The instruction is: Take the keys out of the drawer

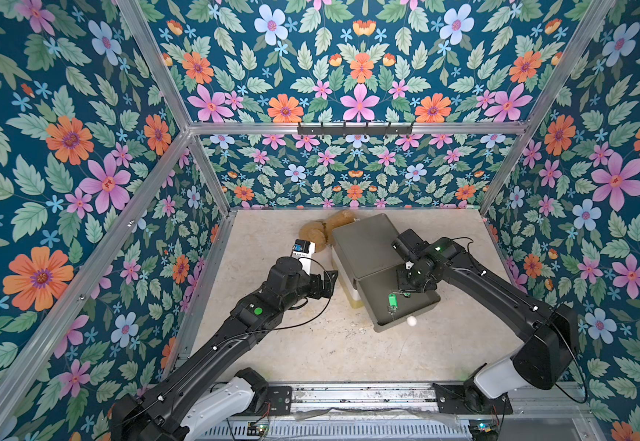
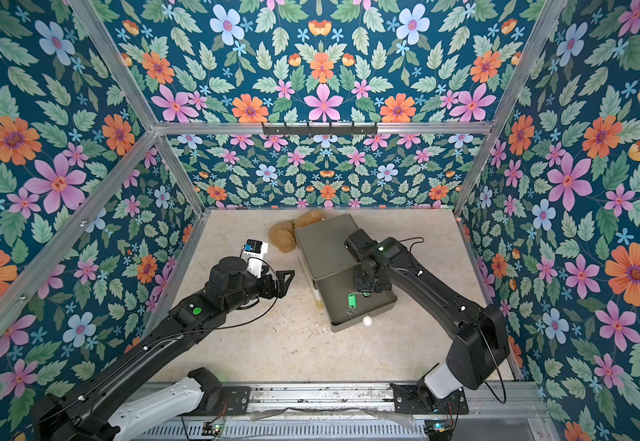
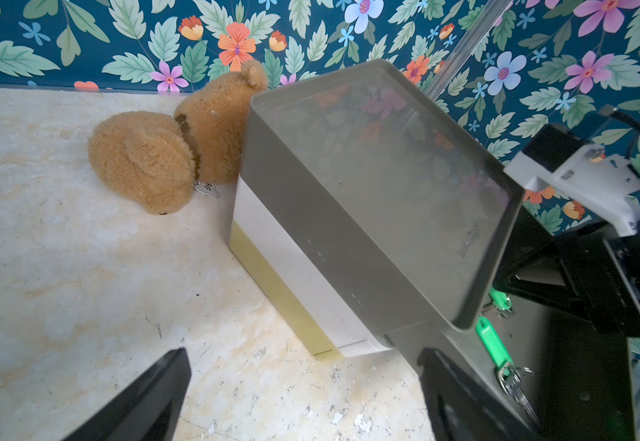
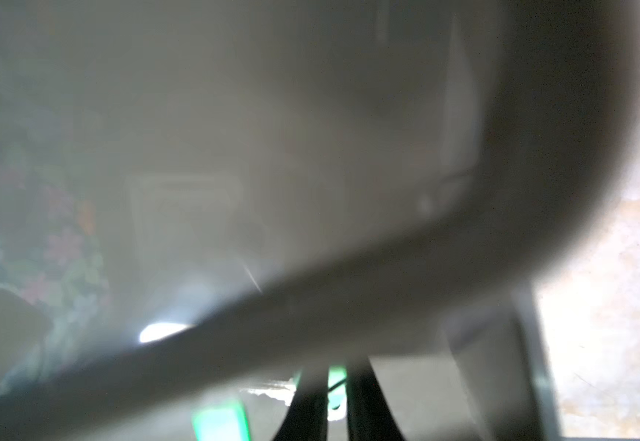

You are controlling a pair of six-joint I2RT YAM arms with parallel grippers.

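A grey drawer (image 1: 383,319) stands pulled out from the box (image 1: 367,242). Inside lie two sets of keys with green tags: one tag (image 3: 492,341) with its metal keys lies clear of the gripper, while the other tag (image 3: 500,297) is partly hidden by my right gripper (image 1: 406,285). In the right wrist view, the two dark fingers (image 4: 383,425) are close together, with a green tag (image 4: 336,383) showing in the narrow gap; whether they grip it cannot be told. My left gripper is open and empty, left of the box.
A brown plush toy (image 3: 143,158) sits beside the box's back left. A small white knob (image 1: 411,320) is at the drawer's front edge. The box's blurred lid rim (image 4: 378,294) blocks much of the right wrist view. The front of the table is clear.
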